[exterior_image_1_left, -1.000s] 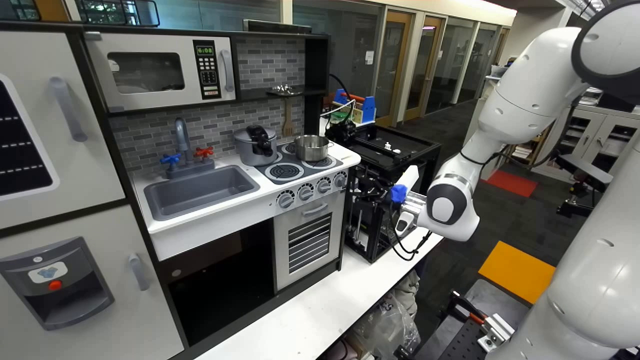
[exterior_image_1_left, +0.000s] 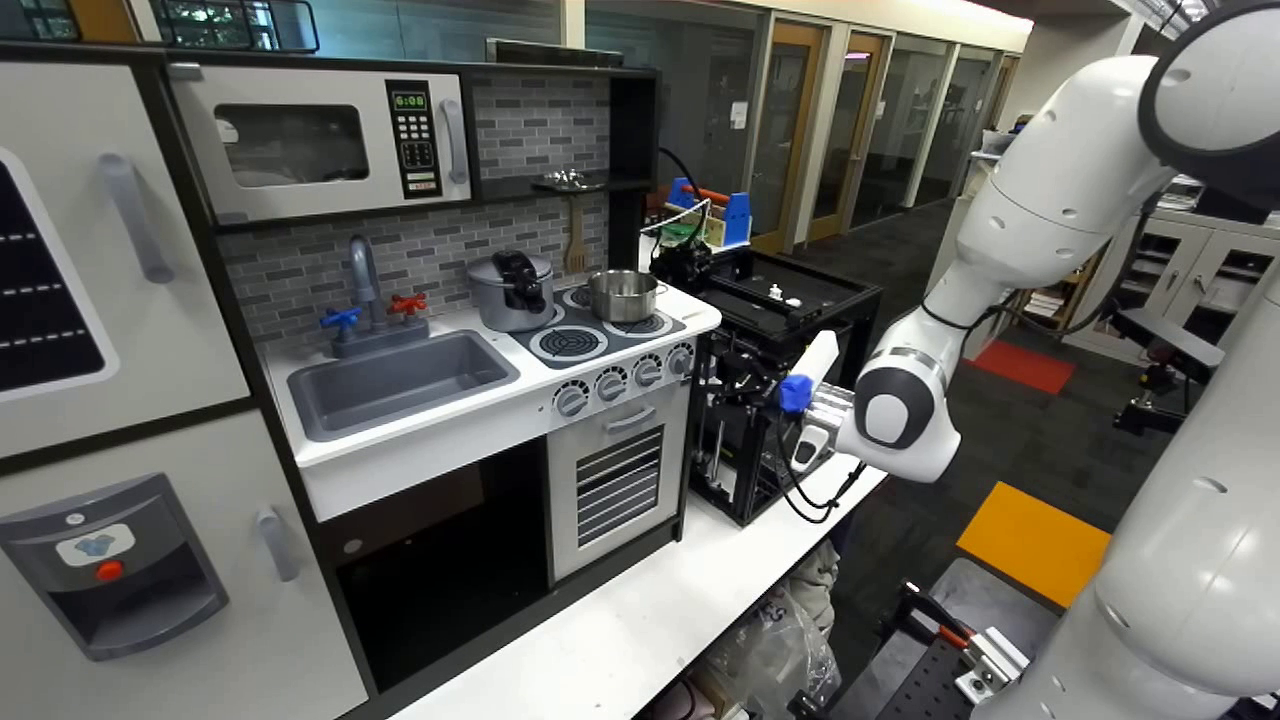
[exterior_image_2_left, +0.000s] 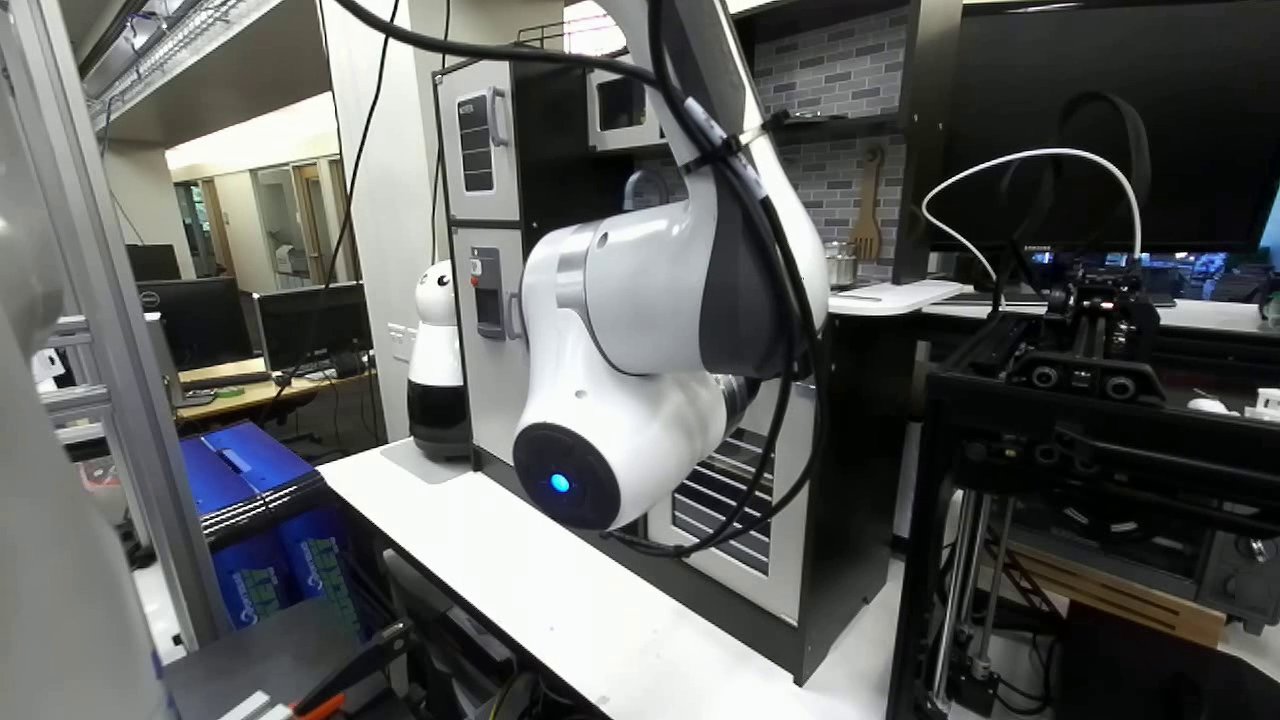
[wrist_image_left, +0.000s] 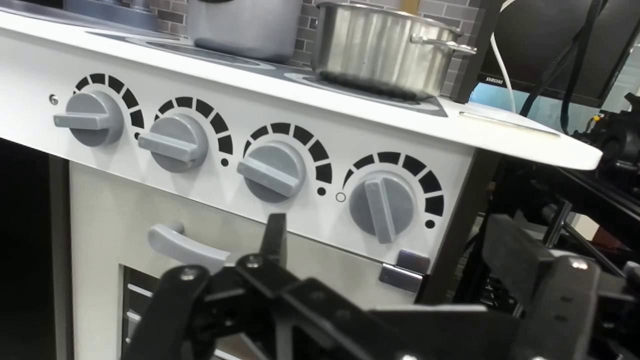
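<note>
In the wrist view my gripper is open, its black fingers (wrist_image_left: 274, 240) wide apart and nothing held between them. Ahead of it is the toy stove's white front panel, with a row of several grey knobs. The rightmost knob (wrist_image_left: 381, 207) has its grip near vertical and appears between the fingertips in this view. Its neighbour, another knob (wrist_image_left: 271, 171), has its grip tilted closer to horizontal, like those further left. Below them the oven door handle (wrist_image_left: 186, 249) is partly covered by the left finger. In exterior view 2 the arm (exterior_image_2_left: 672, 288) hides the gripper.
A steel pot (exterior_image_1_left: 624, 295) and a grey lidded pot (exterior_image_1_left: 512, 292) stand on the stovetop, left of which is the sink (exterior_image_1_left: 402, 382). Close to the stove's right side stands a black-framed machine (exterior_image_2_left: 1080, 396). The white bench (exterior_image_1_left: 600, 636) in front is largely clear.
</note>
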